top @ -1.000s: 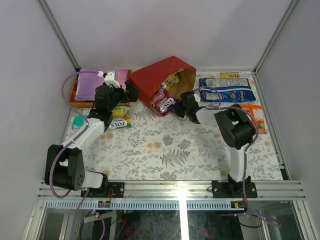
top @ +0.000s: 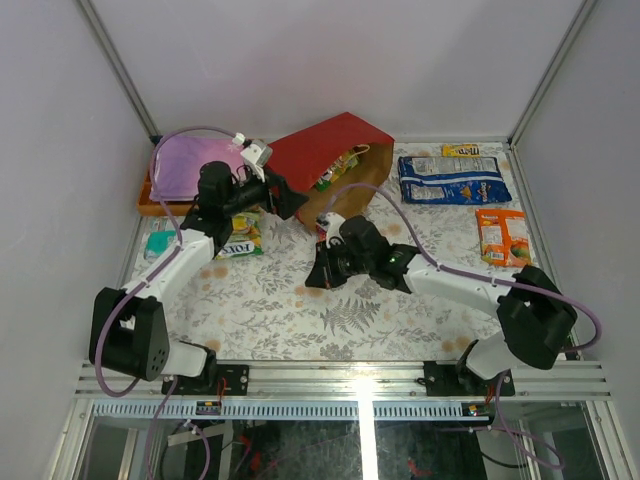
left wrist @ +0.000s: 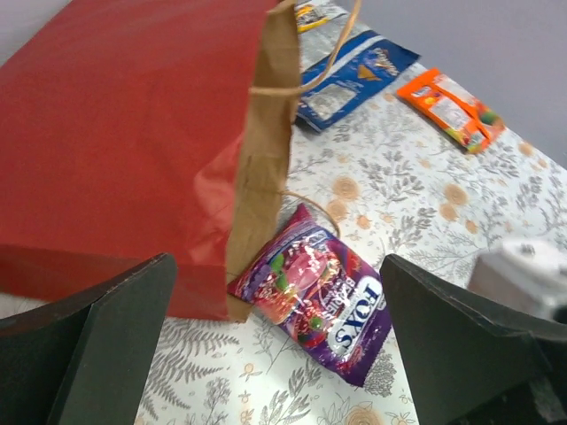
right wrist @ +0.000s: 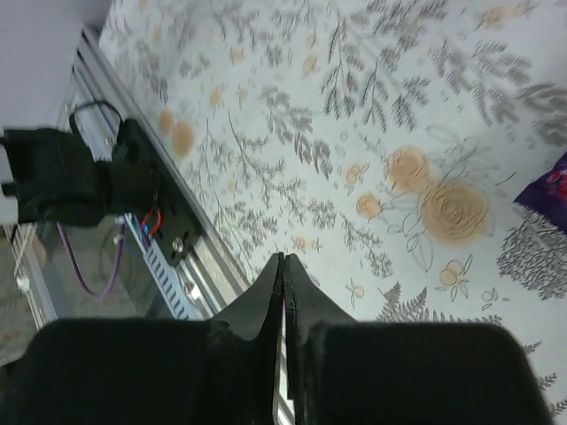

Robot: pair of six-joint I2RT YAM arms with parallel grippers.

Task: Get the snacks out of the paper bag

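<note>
The red paper bag [top: 315, 150] lies on its side at the back centre, yellow-green packs [top: 339, 168] in its mouth. A purple Fox's pack [left wrist: 314, 297] lies at its opening in the left wrist view; only a corner [right wrist: 554, 190] shows in the right wrist view, and in the top view my right arm largely hides it. My left gripper [top: 283, 200] hangs open beside the bag, empty. My right gripper [top: 318, 276] is shut over bare table in front of the bag, nothing visible between its fingers.
A blue pack [top: 453, 180], a small yellow pack [top: 460, 150] and an orange pack [top: 503, 238] lie at the right. An orange tray [top: 150, 205] with a purple-pink cloth in it stands back left, packs [top: 240, 242] before it. The front middle is clear.
My right gripper has moved left and toward the front, away from the bag's mouth. The purple pack has come lower out of the bag. My left gripper has shifted slightly.
</note>
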